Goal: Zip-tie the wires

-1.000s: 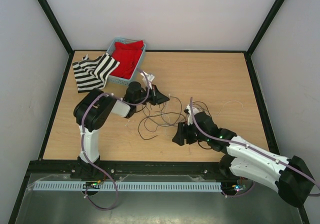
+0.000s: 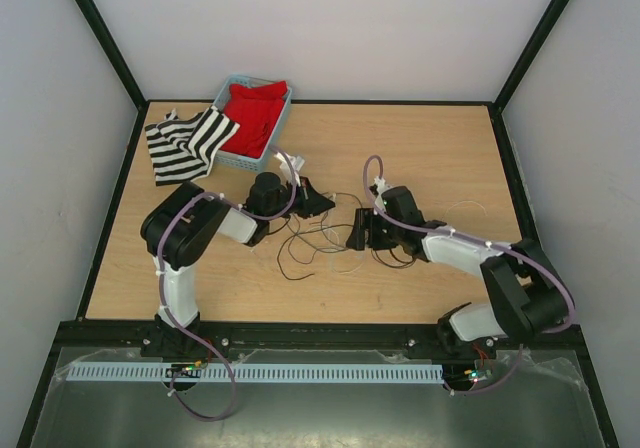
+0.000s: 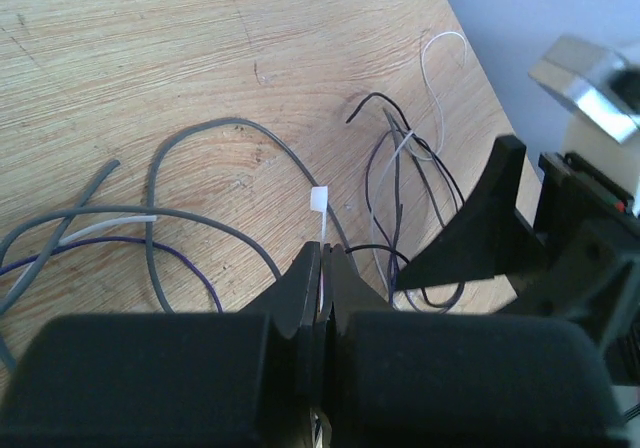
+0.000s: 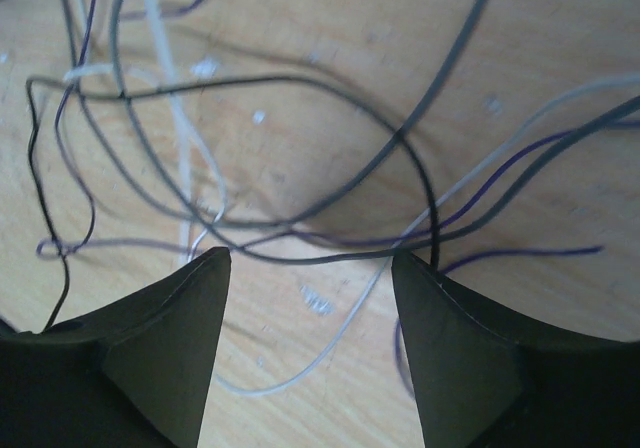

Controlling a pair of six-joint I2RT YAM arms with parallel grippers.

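Note:
In the left wrist view my left gripper is shut on a thin white zip tie (image 3: 319,200), whose square head sticks out past the fingertips. Grey, black, purple and white wires (image 3: 215,123) lie in loose loops on the table. Over these loops, in the top view, my right gripper (image 2: 357,236) is lowered to the right of the left one. Its fingers (image 4: 165,343) stand apart in the right wrist view. Grey and purple wires cross near the tips, but nothing is clamped. A white strip (image 4: 158,28) hangs at that view's upper left.
A blue basket (image 2: 288,118) with red cloth (image 2: 255,118) stands at the back left, beside a striped cloth (image 2: 183,146). One thin pale wire (image 2: 468,204) lies off to the right. The table's back middle is bare.
My right gripper has moved away from the front edge, up and slightly left over the wires, its arm swinging left. The left gripper has shifted only very slightly.

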